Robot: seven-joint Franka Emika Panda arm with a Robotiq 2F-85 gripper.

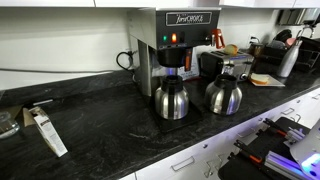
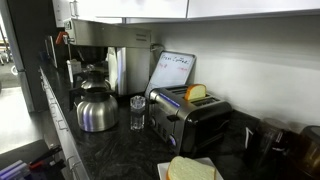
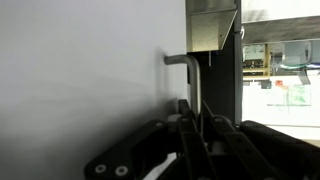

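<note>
In the wrist view, my gripper is shut on a thin, bent metal handle (image 3: 193, 75). The handle stands out from a broad white panel (image 3: 80, 70), probably a cabinet or drawer front, filling the left of that view. Its curved end shows beyond the fingertips, while the part within the grip is hidden. Neither exterior view shows the fingers clearly.
On the dark counter (image 1: 75, 125) stand a coffee maker (image 1: 180, 35) with a steel carafe (image 1: 171, 100) beneath, another carafe (image 1: 223, 96) beside it, and a toaster (image 2: 190, 120) with bread (image 2: 196, 91). White cabinet fronts (image 1: 180, 163) run below. Left counter space is mostly clear.
</note>
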